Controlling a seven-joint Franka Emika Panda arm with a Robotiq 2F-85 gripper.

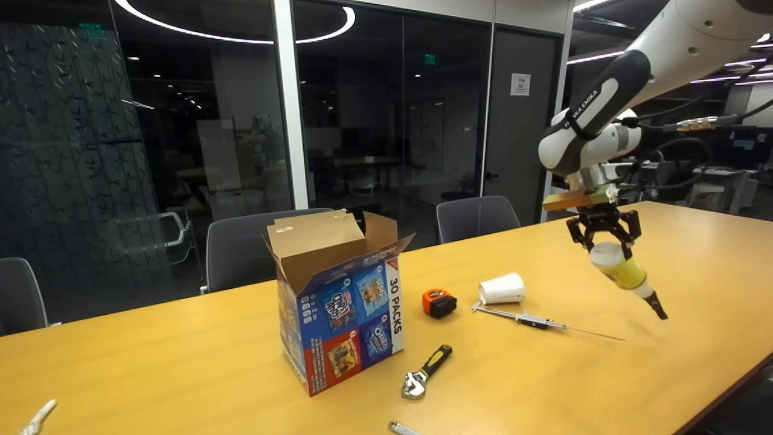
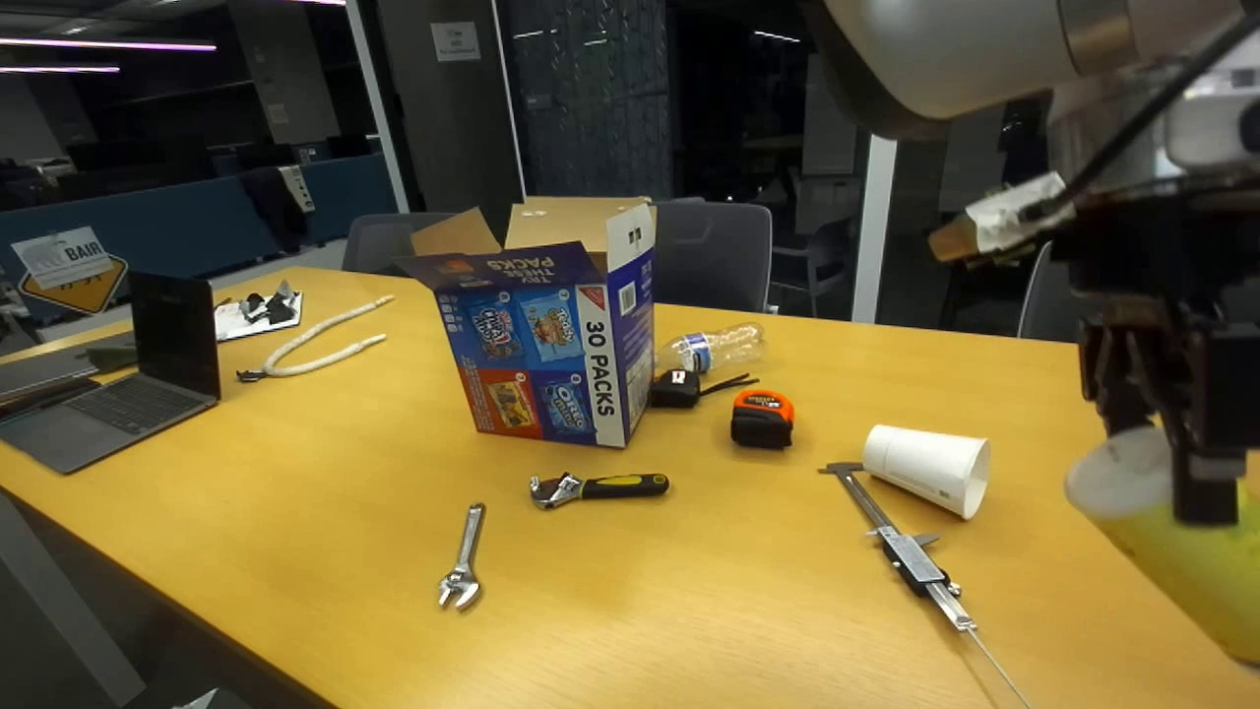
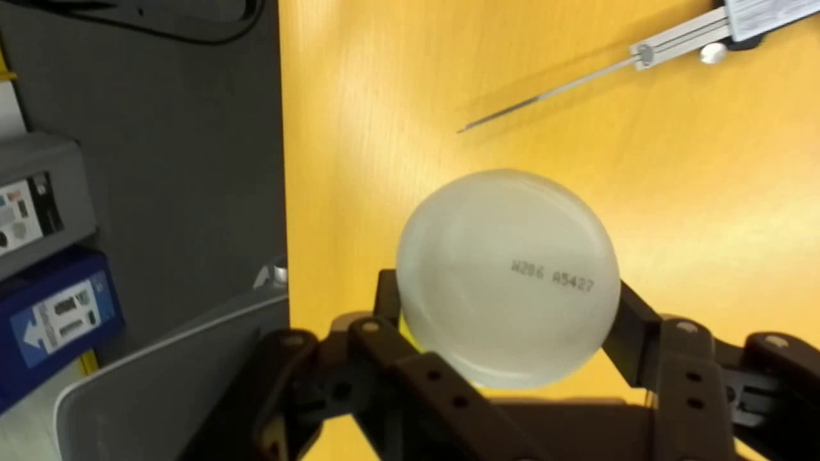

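My gripper (image 1: 607, 243) is shut on a bottle (image 1: 628, 275) with a yellow label, a whitish base and a dark tip. It hangs clear above the right part of the table, tilted so that the tip points down and to the right. In the wrist view the round base of the bottle (image 3: 508, 278), stamped with dark characters, faces the camera between the fingers and hides the rest of its body. At the right edge of exterior view 2, part of the bottle (image 2: 1181, 555) shows below the gripper.
An open snack box (image 1: 355, 326) stands on the table (image 1: 181, 362). Near it lie an orange tape measure (image 1: 439, 303), a black-and-yellow wrench (image 1: 427, 371), a white cup (image 1: 502, 289) on its side and calipers (image 1: 534, 321). A smaller wrench (image 2: 464, 557) and a plastic bottle (image 2: 723, 348) lie apart.
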